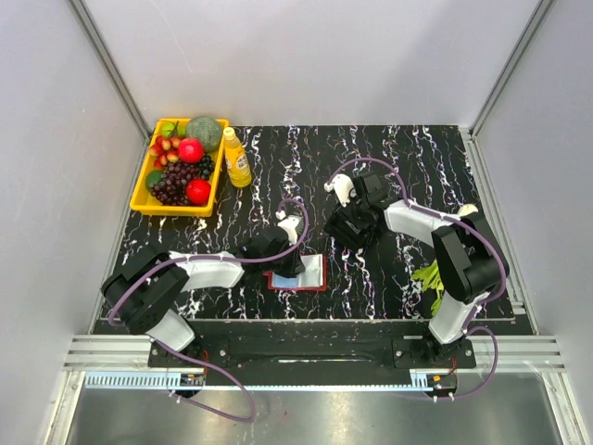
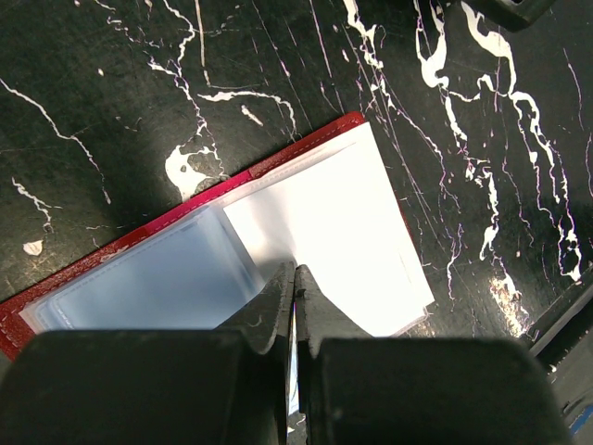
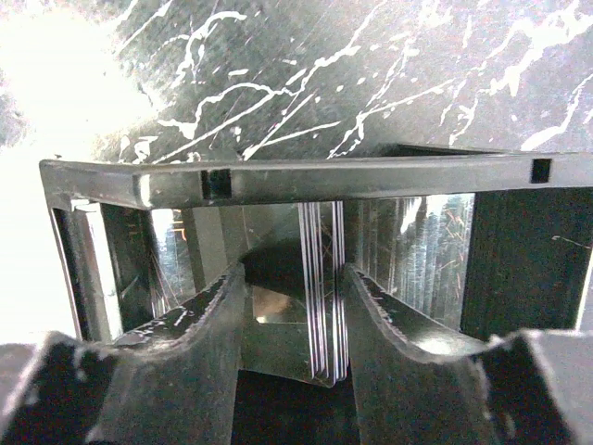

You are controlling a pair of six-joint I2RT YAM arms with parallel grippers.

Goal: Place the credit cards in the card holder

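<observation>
A red card holder (image 2: 139, 236) with blue and white sleeves lies open at the front centre. My left gripper is shut over it, with no card visible between its fingers. Right of it is a black case (image 3: 371, 176) with clear panels; inside, several thin card edges (image 3: 322, 287) stand side by side. My right gripper is part open around these cards at the case; whether its fingers touch them is unclear.
A yellow fruit basket (image 1: 145, 195) and a juice bottle (image 1: 236, 162) stand back left. A leafy vegetable (image 1: 426, 278) lies at the right edge. The back centre is clear.
</observation>
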